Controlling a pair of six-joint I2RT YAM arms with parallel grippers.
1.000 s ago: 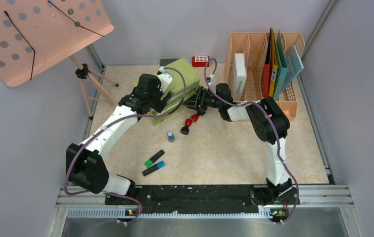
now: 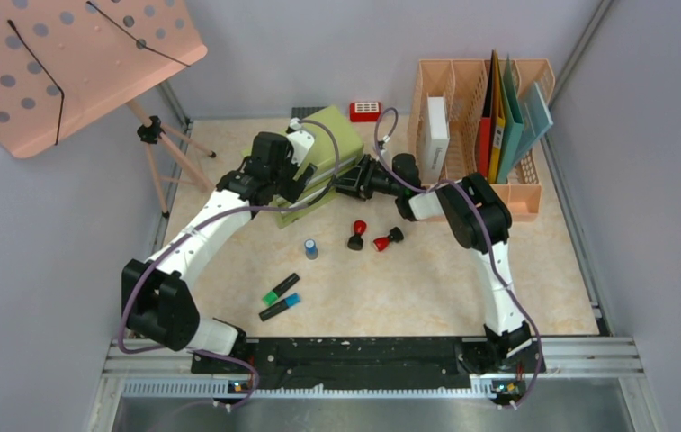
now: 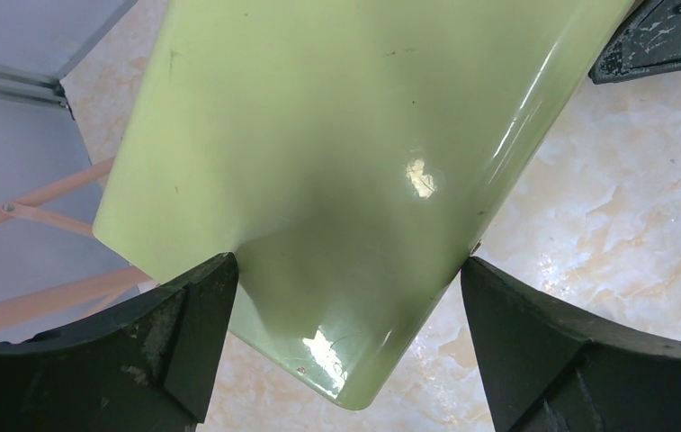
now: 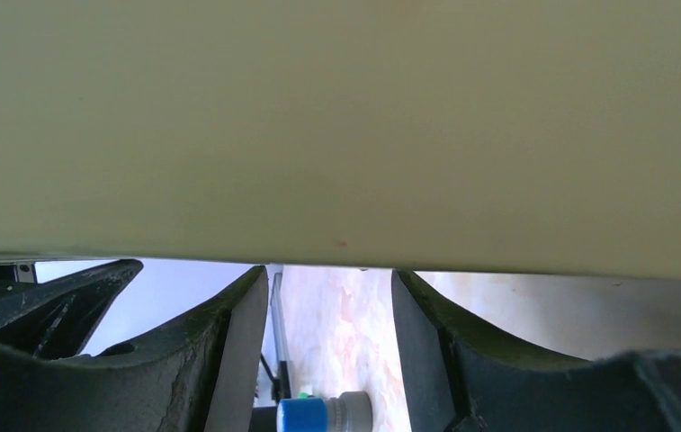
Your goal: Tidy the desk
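A pale green folder-like object (image 2: 327,126) stands tilted at the back left of the desk. My left gripper is open around one corner of it, fingertips touching or very near its surface. My right gripper is partly open at the lower edge of the green object (image 4: 336,135), whose face fills most of the right wrist view; I cannot tell whether it grips anything. Two red-and-black stamps (image 2: 357,232) lie in front of it, with a small blue-capped item (image 2: 310,247) and two markers (image 2: 280,306) nearer the front left.
A pink slotted organizer (image 2: 521,198) holding a white box (image 2: 434,139) and coloured folders (image 2: 507,117) stands at the back right. A red calculator-like item (image 2: 365,112) lies at the back. A pink stand (image 2: 94,81) occupies the left. The front middle is clear.
The two red-and-black stamps have shifted rightward and forward, now lying apart. The right arm has moved slightly. The left arm has stayed still.
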